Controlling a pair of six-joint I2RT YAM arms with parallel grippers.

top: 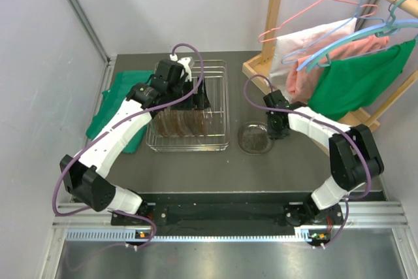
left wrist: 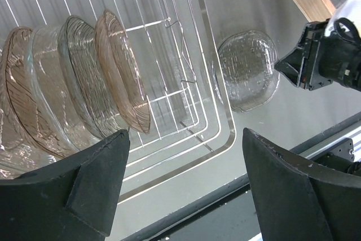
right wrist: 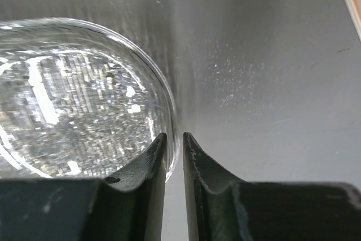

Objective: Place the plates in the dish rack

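Observation:
A clear glass plate lies on the grey table, right of the wire dish rack. My right gripper is at its right edge, the fingers parted by a narrow gap. In the right wrist view, the rim of that plate runs between the two fingertips, with a little space showing around it. Above the rack hangs my left gripper, wide open and empty. Several glass plates stand on edge in the rack, in its left part in the left wrist view.
A green cloth lies left of the rack. At the back right stands a wooden drying frame with hangers and cloths, its base close to the right arm. Bare table stretches in front of the rack.

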